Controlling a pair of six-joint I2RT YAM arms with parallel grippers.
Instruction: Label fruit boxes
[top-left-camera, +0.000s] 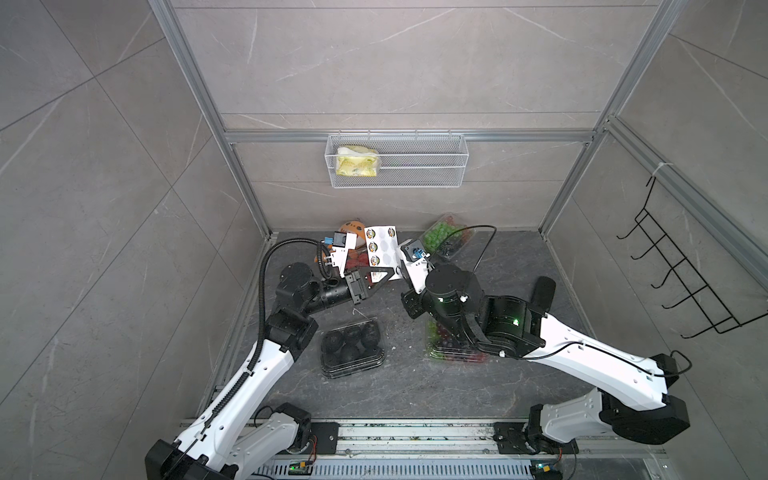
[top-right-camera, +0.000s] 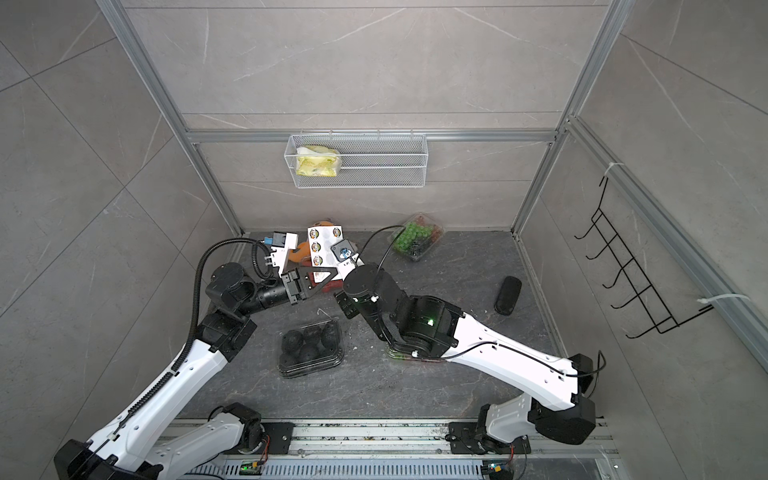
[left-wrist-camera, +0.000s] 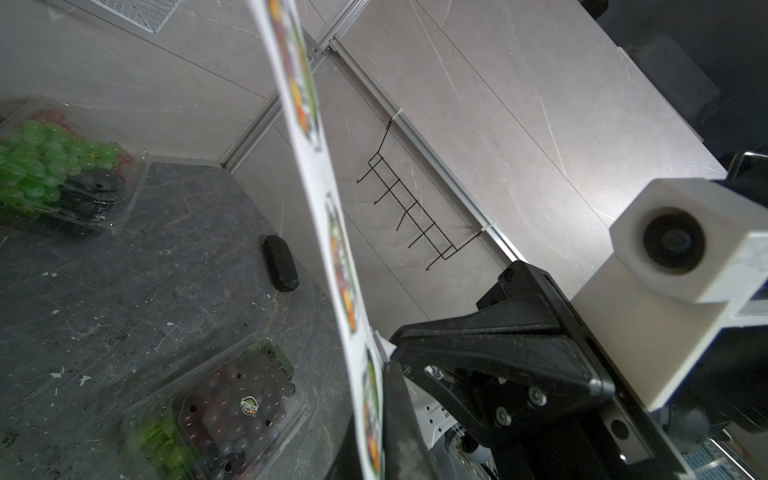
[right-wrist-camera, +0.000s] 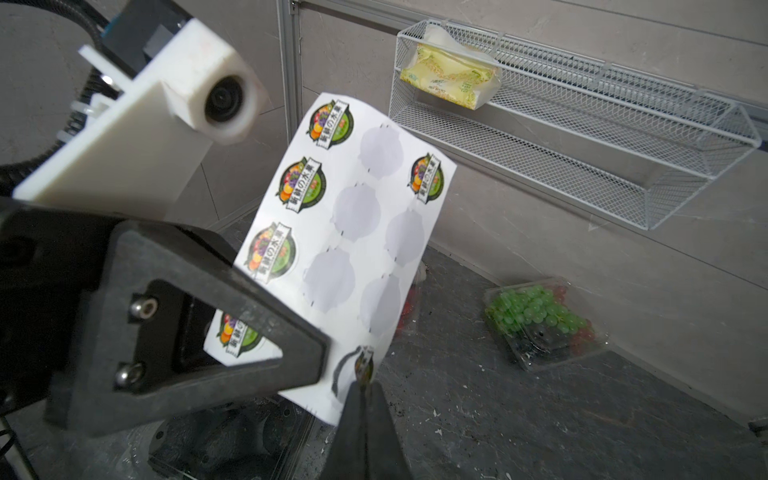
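Note:
A white sticker sheet (right-wrist-camera: 376, 264) is held up by my left gripper, shut on its lower edge. Several round fruit labels remain on it, beside blank circles. My right gripper is shut at the sheet's lower right corner, nothing clearly between its fingers. Right at its tips a label (right-wrist-camera: 364, 364) looks curled and partly lifted from the sheet. The dark grape box (left-wrist-camera: 232, 408) carries a round label on its lid. Unlabelled from what shows is the black fruit box (top-right-camera: 310, 349). A green grape box (right-wrist-camera: 544, 320) stands at the back.
Behind the sheet lie an orange item (top-left-camera: 353, 229) and red fruit, partly covered. A wire basket (top-left-camera: 424, 160) with a yellow packet hangs on the back wall. A black oval object (top-right-camera: 508, 295) rests at the right. Bare counter lies between the front boxes.

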